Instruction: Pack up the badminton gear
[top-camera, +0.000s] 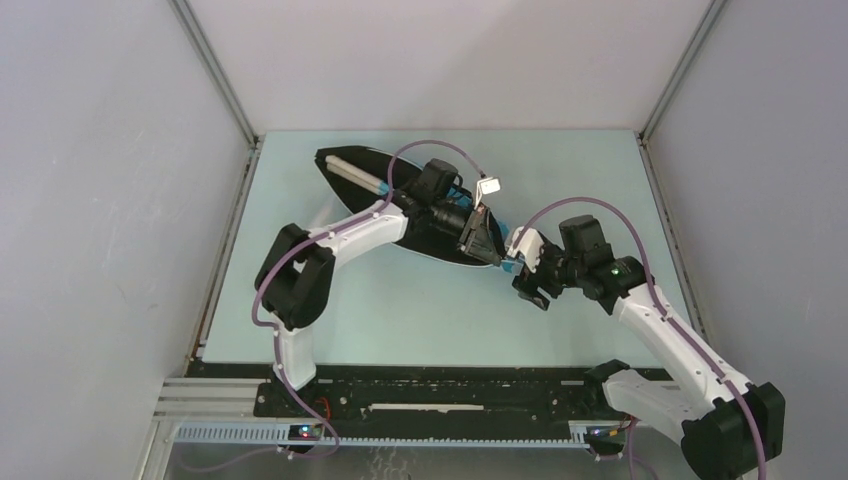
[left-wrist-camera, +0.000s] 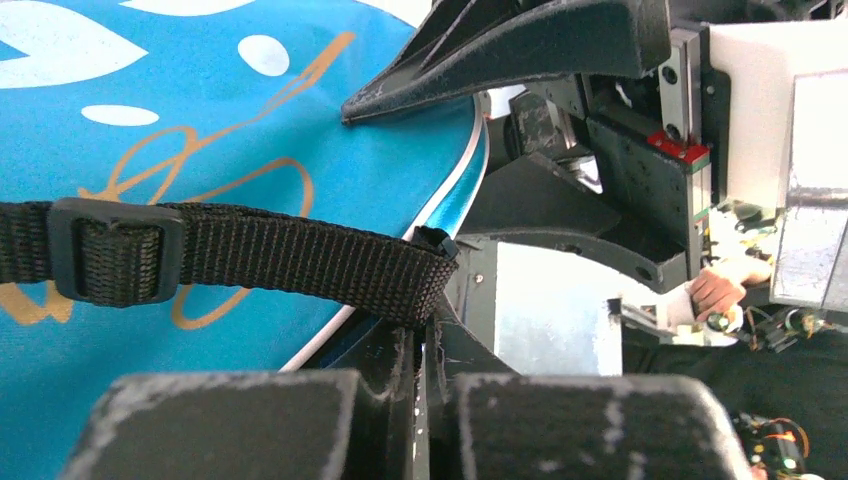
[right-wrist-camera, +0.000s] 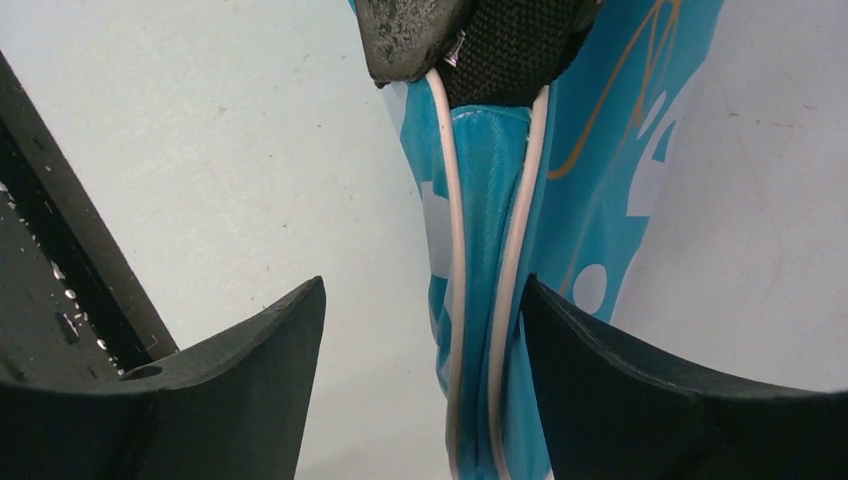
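A racket bag (top-camera: 340, 170), black with blue parts, lies diagonally on the table, two pale cylinders in it at the upper-left end. My left gripper is shut on a black strap (left-wrist-camera: 310, 260) with a buckle, over the blue printed fabric (left-wrist-camera: 120, 150). My right gripper stands open at the bag's right end; in the right wrist view the blue, pale-edged strip of bag (right-wrist-camera: 490, 250) runs between and beyond its fingers, below dark parts at the top.
The pale table (top-camera: 430, 320) is clear in front of the bag and at the back right. White walls stand around it, and a black rail runs along the front edge.
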